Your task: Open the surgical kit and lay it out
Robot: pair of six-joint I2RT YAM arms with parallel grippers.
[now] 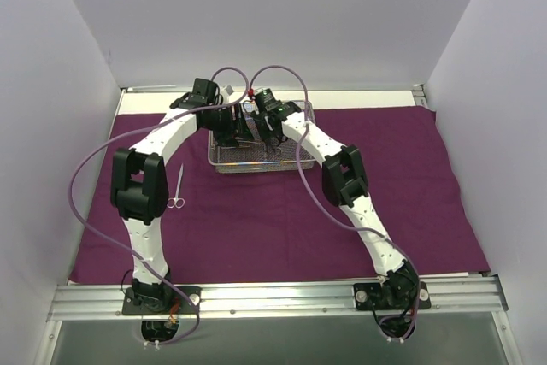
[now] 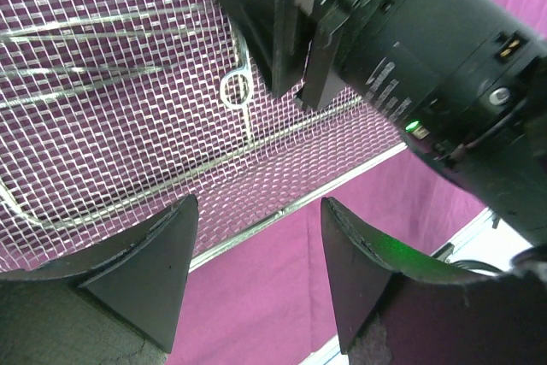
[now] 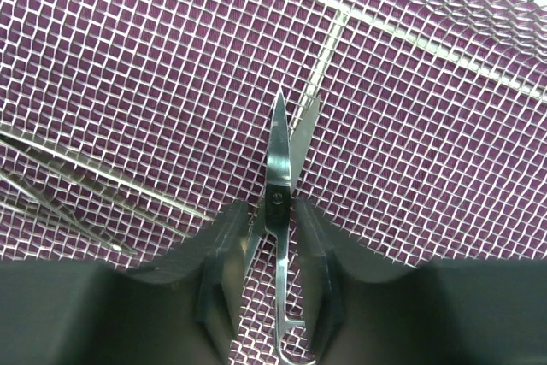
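Note:
The wire mesh tray (image 1: 224,168) sits at the back of the purple cloth, with both arms reaching over it. A pair of scissors (image 3: 278,173) lies on the mesh, blades slightly apart. Around its shanks stands my right gripper, part open, one finger on each side; contact cannot be made out. In the left wrist view a ring handle (image 2: 237,87) shows beside the right gripper's fingers. My left gripper is open above the tray's edge, empty. Several thin metal instruments (image 2: 85,83) rest on the mesh.
One scissors-like instrument (image 1: 178,185) lies on the cloth left of the tray. The cloth (image 1: 410,177) is bare on the right and in front. The two grippers are close together over the tray. Purple cables arch above both arms.

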